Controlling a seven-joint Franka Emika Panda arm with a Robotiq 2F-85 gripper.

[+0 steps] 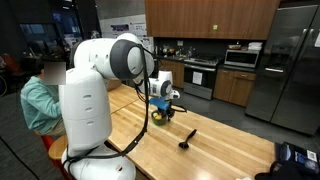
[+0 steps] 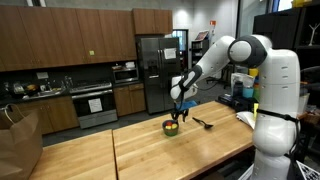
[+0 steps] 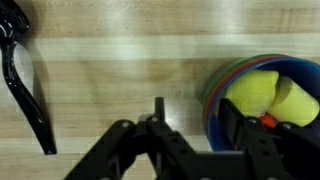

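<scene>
Several nested bowls (image 3: pixel 212 85), with green, red and blue rims, sit at the right of the wrist view. A yellow lemon-like item (image 3: pixel 252 92) and a pale yellow piece (image 3: pixel 292 103) lie inside, with a bit of red below them. My gripper is partly open over the near rim: one finger (image 3: pixel 158 108) is outside the bowls, the other (image 3: pixel 228 115) inside. The outside finger stands apart from the rim; whether the inside one touches anything, I cannot tell. Both exterior views show the gripper low at the bowl stack (image 2: pixel 171 130).
A black-handled utensil (image 3: pixel 24 75) lies on the wooden table (image 1: pixel 215 155), clear of the bowls. A brown paper bag (image 2: pixel 25 152) stands at the left in the second exterior view. Much of the tabletop is bare. A person in teal (image 1: pixel 40 105) is beside the table.
</scene>
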